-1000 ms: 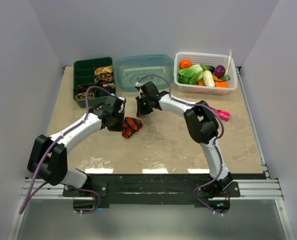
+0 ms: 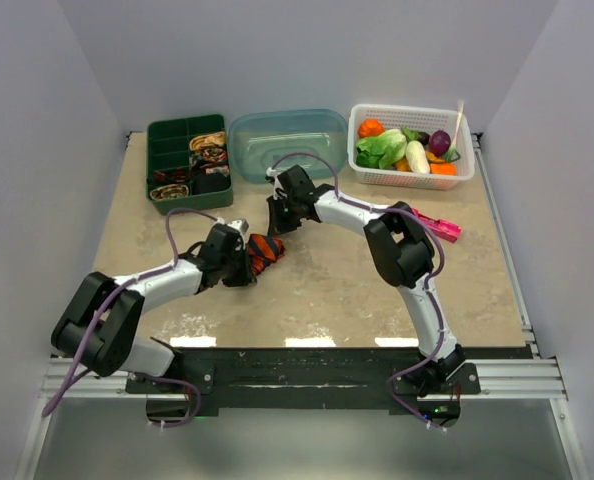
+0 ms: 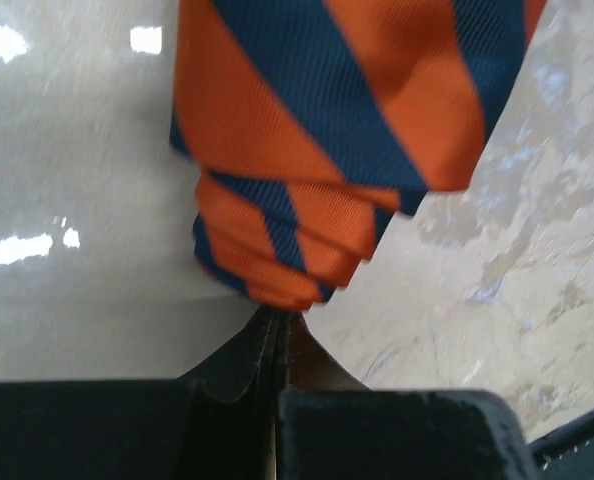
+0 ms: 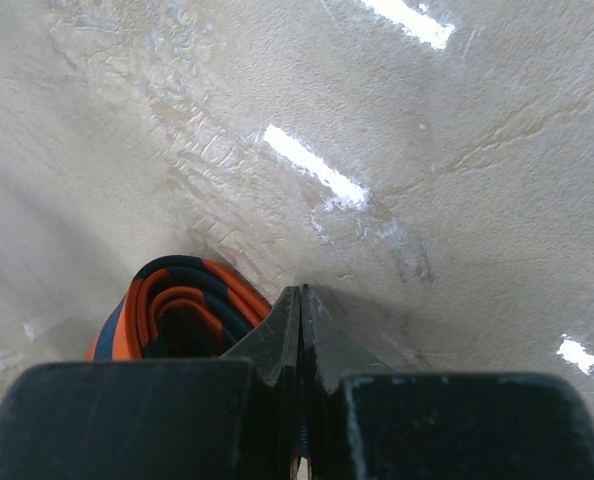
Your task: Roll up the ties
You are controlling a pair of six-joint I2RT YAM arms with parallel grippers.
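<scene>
An orange and navy striped tie [image 2: 266,250] lies folded and partly rolled on the table between both grippers. My left gripper [image 2: 247,276] is shut at the tie's lower-left side; in the left wrist view its fingertips [image 3: 272,325] are right at the narrow, layered folded end [image 3: 277,240], with no fabric seen between them. My right gripper [image 2: 276,228] is shut just above the tie; in the right wrist view the coiled tie [image 4: 182,285] sits just left of its fingertips, with nothing visible between them.
A green divided bin [image 2: 157,140] with rolled ties, an empty clear tub [image 2: 282,140] and a white vegetable basket [image 2: 377,175] line the back. A pink object [image 2: 442,228] lies at the right. The front of the table [image 2: 327,300] is clear.
My left gripper has moved down and a little to the right and front, against the tie's lower-left side. My right gripper has shifted very slightly left.
</scene>
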